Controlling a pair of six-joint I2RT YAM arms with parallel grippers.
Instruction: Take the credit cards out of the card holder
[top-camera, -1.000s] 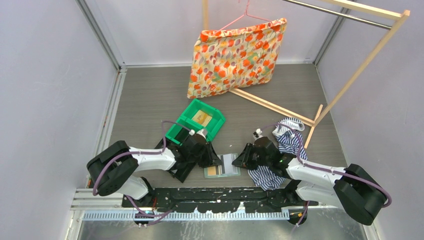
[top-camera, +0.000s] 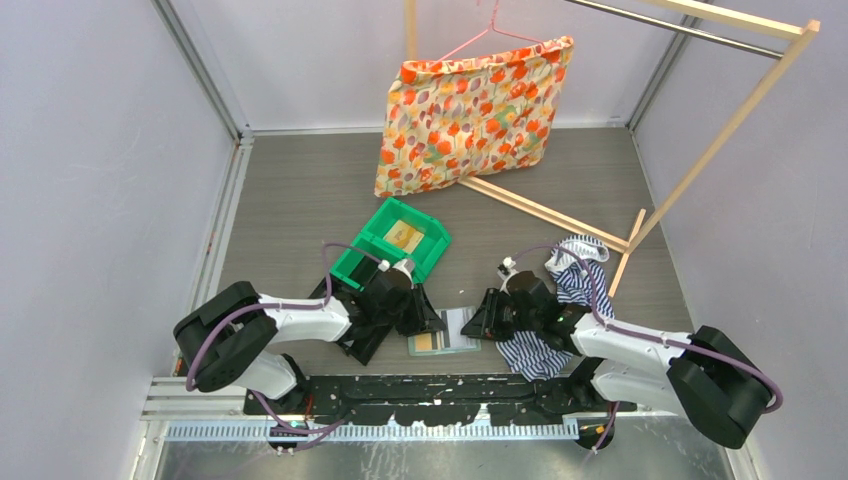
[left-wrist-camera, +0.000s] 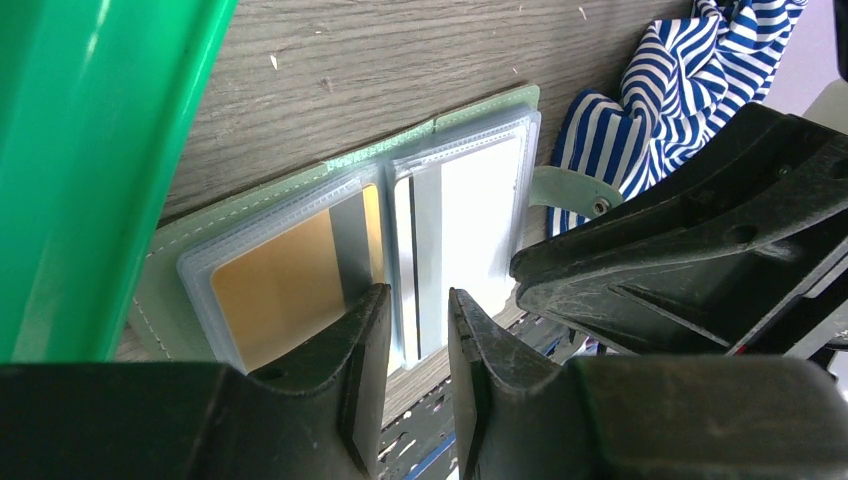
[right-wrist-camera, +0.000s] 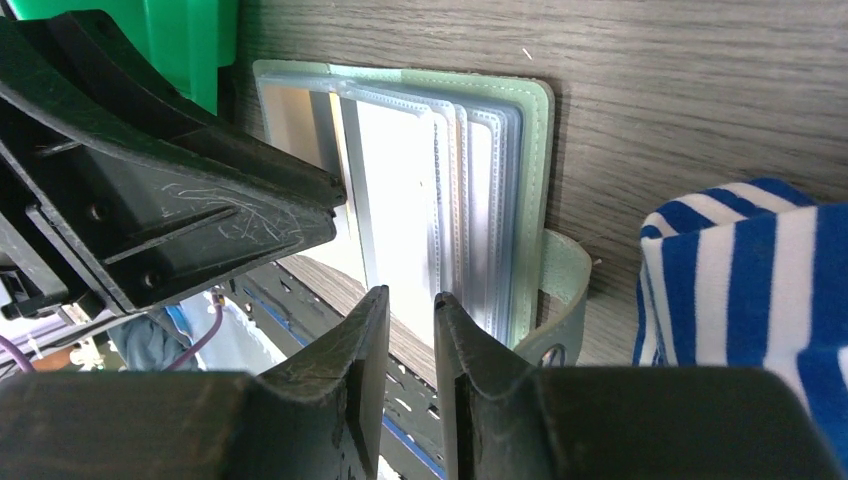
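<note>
The card holder (top-camera: 446, 344) lies opened out on the table, a pale green cover with clear plastic sleeves. In the left wrist view a gold card (left-wrist-camera: 284, 287) fills the left sleeve, and a white card (left-wrist-camera: 480, 210) sits in the sleeve to its right. Several overlapping sleeves show at the holder's right side, the white card (right-wrist-camera: 396, 190) on top. My left gripper is part open above the middle of the holder, near the seam between sleeves. My right gripper is open over the white card's lower part. No card is visibly pinched in either.
A green box (top-camera: 433, 245) stands behind the left arm, its wall close to the holder. Striped cloth (top-camera: 530, 353) lies to the right, near the holder's strap (right-wrist-camera: 565, 275). The two grippers are very close together. Bare table (top-camera: 300, 200) spreads at the back left.
The right arm has shifted slightly, with its gripper now a little farther left. The left arm and the holder look unmoved.
</note>
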